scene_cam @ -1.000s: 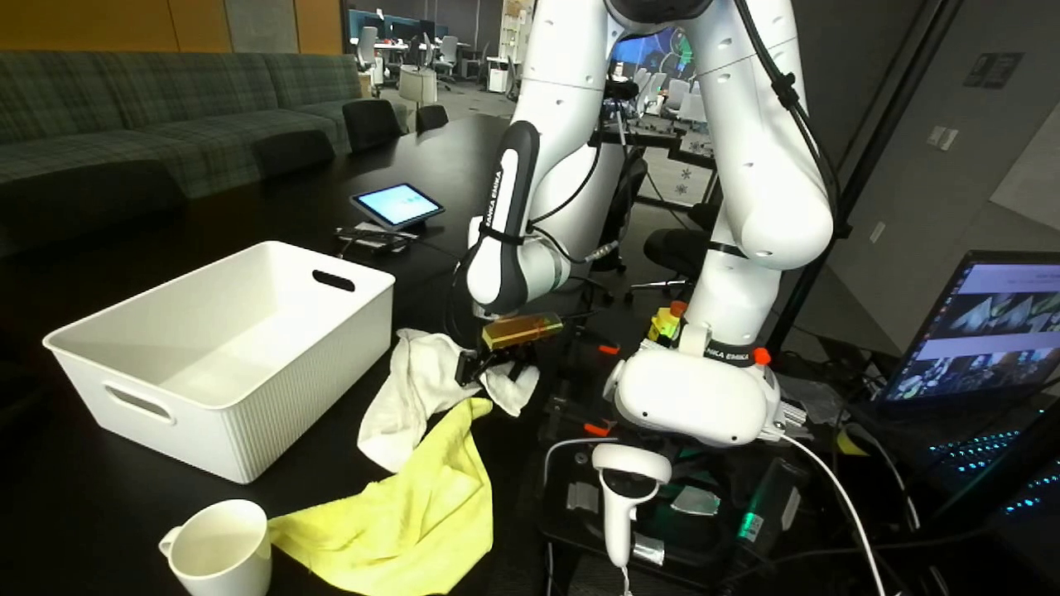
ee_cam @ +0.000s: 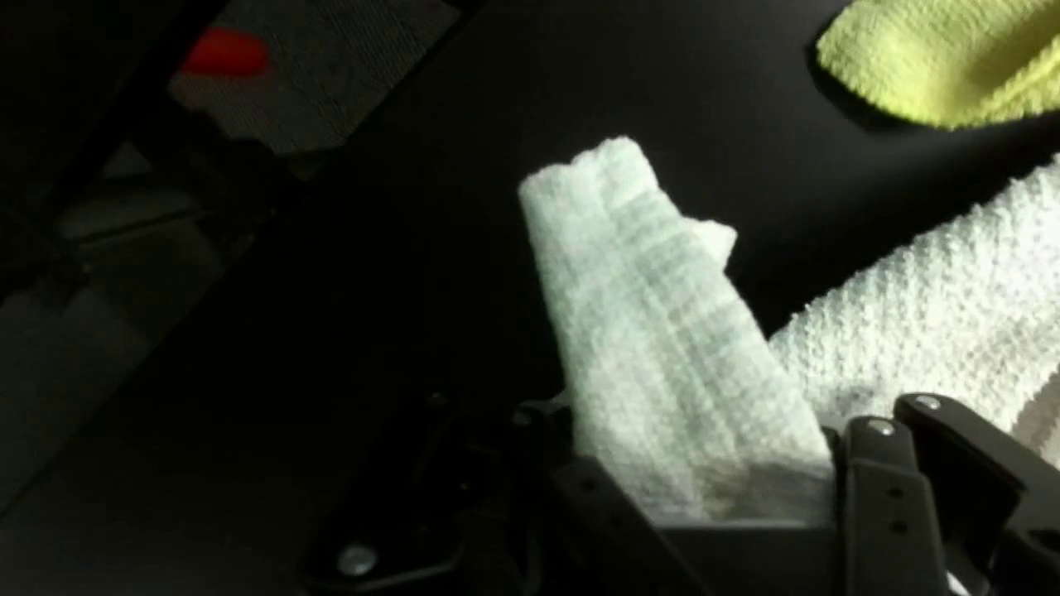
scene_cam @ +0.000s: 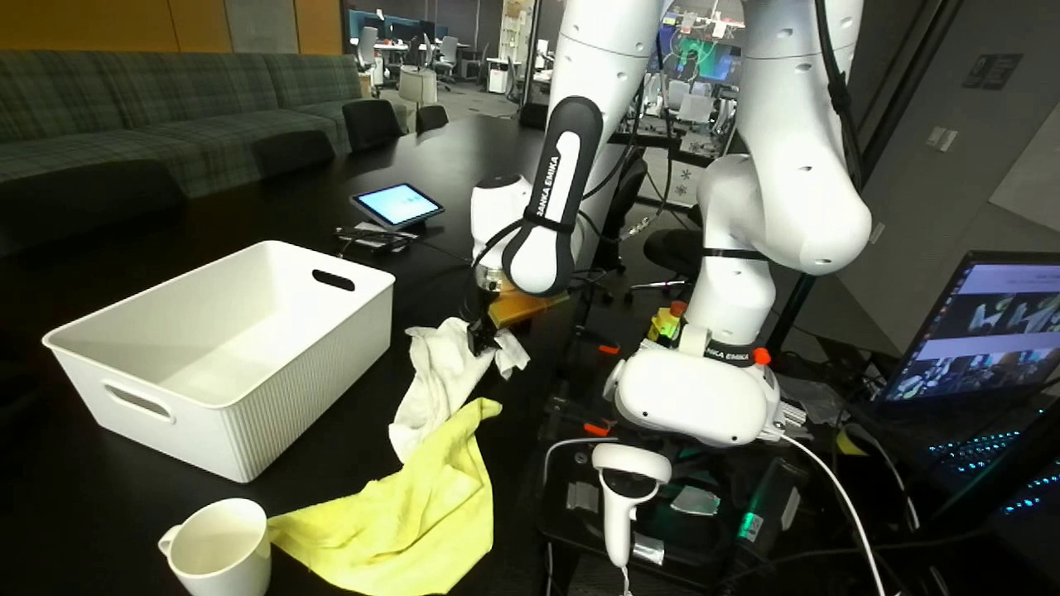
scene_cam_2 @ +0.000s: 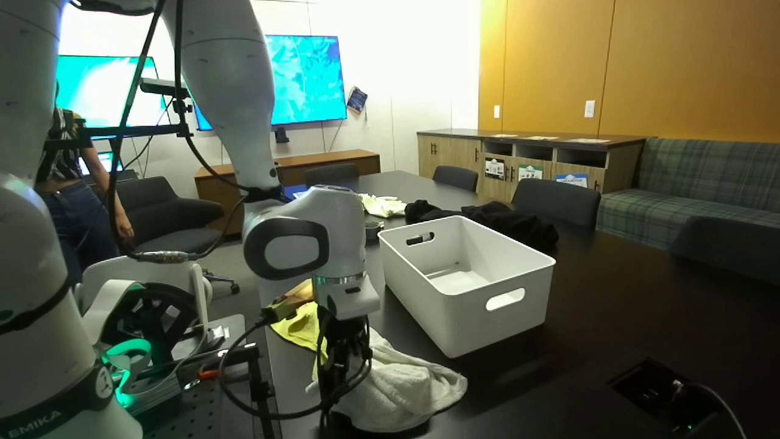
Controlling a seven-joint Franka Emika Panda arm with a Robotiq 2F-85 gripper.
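Observation:
A white cloth (scene_cam: pixel 437 382) lies crumpled on the dark table. My gripper (scene_cam: pixel 481 338) is low over its far end, shut on a fold of it. In the wrist view, a raised flap of the white cloth (ee_cam: pixel 676 348) comes out from between the dark fingers, and the rest of the cloth spreads to the right. Exterior view 2 shows the white cloth (scene_cam_2: pixel 409 384) draped beside and behind the gripper (scene_cam_2: pixel 342 373), whose fingertips are hard to make out there. A yellow cloth (scene_cam: pixel 417 507) lies flat nearby, apart from the fingers.
An empty-looking white bin (scene_cam: pixel 328 348) stands on the table beside the cloths. A white mug (scene_cam: pixel 224 551) is at the near edge by the yellow cloth. Farther back is a tablet (scene_cam: pixel 397 205). Dark clothing (scene_cam_2: pixel 504 219) lies behind the bin in exterior view 2.
The gripper has moved slightly toward the far side and turned. The white cloth has shifted along with it, its near end drawn away from the bin. The yellow cloth is nearly unchanged.

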